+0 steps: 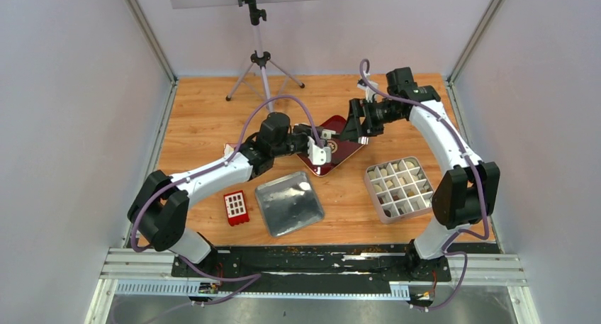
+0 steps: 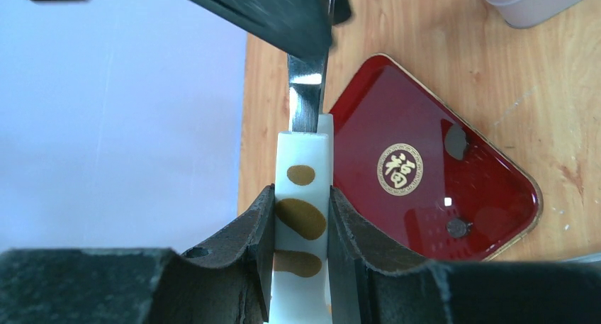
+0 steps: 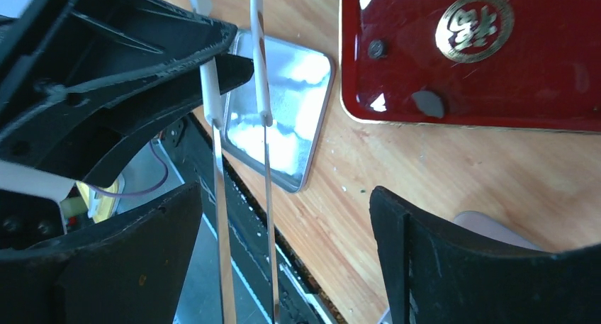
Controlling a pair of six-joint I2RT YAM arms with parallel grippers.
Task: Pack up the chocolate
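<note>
My left gripper is shut on metal tongs (image 2: 306,97) with a white, brown-spotted handle, held above the red tray (image 2: 404,203) with the gold emblem. The tongs' two long arms (image 3: 261,62) also show in the right wrist view. My right gripper is part open, its fingers either side of the tongs' thin ends, not visibly closed on them. A sectioned box (image 1: 399,210) holding small pale and dark pieces sits at the right of the table; whether they are chocolates is unclear.
A steel tray (image 1: 290,203) lies at the front middle, with a small red holder (image 1: 235,219) to its left. A tripod (image 1: 260,58) stands at the back. Bare wood (image 1: 198,125) is clear at the back left.
</note>
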